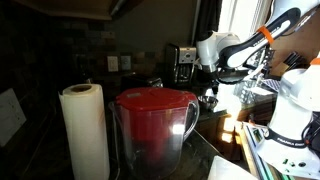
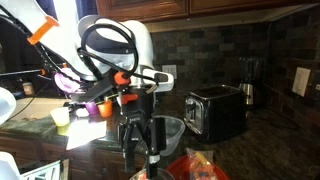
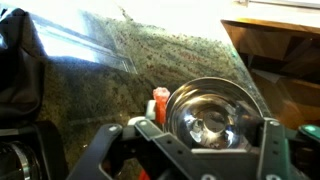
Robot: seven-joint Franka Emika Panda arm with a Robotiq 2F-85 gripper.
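A shiny metal bowl (image 3: 210,115) lies below my gripper in the wrist view, its near rim partly hidden by the gripper body. My gripper (image 2: 142,162) points down in exterior view 2, its two fingers apart. The fingers look open, and I see nothing clamped between them. Whether either finger touches the bowl cannot be made out. Beside the bowl is a small red-and-white item (image 3: 160,100). In exterior view 1 the white arm (image 1: 283,125) reaches in from the right, and the gripper end is small and dark there.
A black toaster (image 2: 215,112) stands on the counter, with a clear container (image 2: 170,130) beside the gripper. A red plate (image 2: 218,172) lies at the bottom. Coloured cups (image 2: 92,108) sit behind the arm. A red-lidded pitcher (image 1: 155,100) and paper roll (image 1: 86,130) stand left.
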